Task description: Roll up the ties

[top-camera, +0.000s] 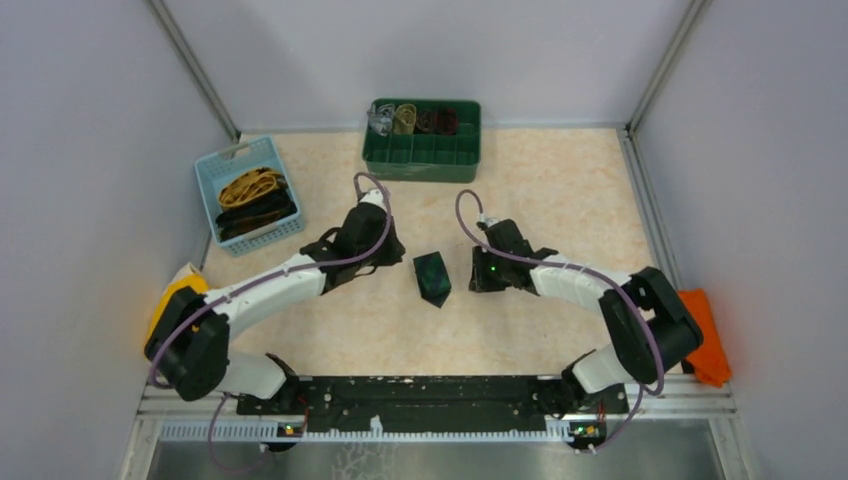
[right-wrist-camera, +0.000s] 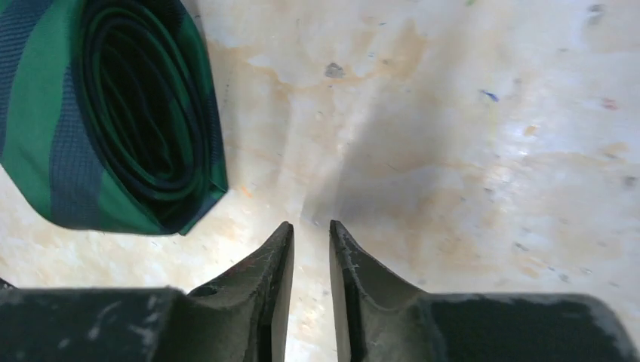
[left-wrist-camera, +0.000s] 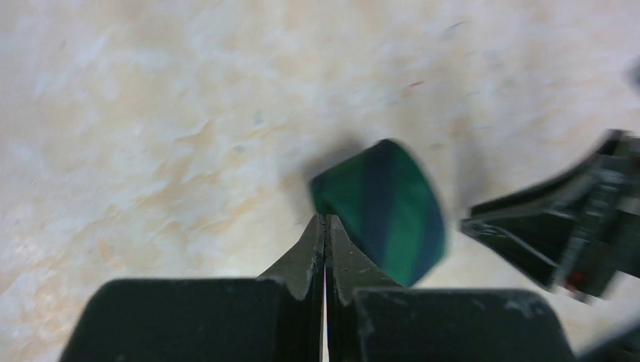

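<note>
A dark green striped tie (top-camera: 432, 278) lies coiled in a roll on the table between my grippers; the right wrist view shows the spiral of the rolled tie (right-wrist-camera: 53, 143), and the left wrist view shows it (left-wrist-camera: 396, 204) blurred. My left gripper is shut with nothing visible between its fingers, up and left of the roll in the top view. My right gripper is part open and empty, just to the right of the roll, apart from it.
A green divided box (top-camera: 420, 150) with several rolled items stands at the back. A blue basket (top-camera: 250, 230) with dark and yellow ties is at back left. Yellow cloth (top-camera: 165, 310) and orange cloth (top-camera: 700, 335) lie at the sides. The back right is clear.
</note>
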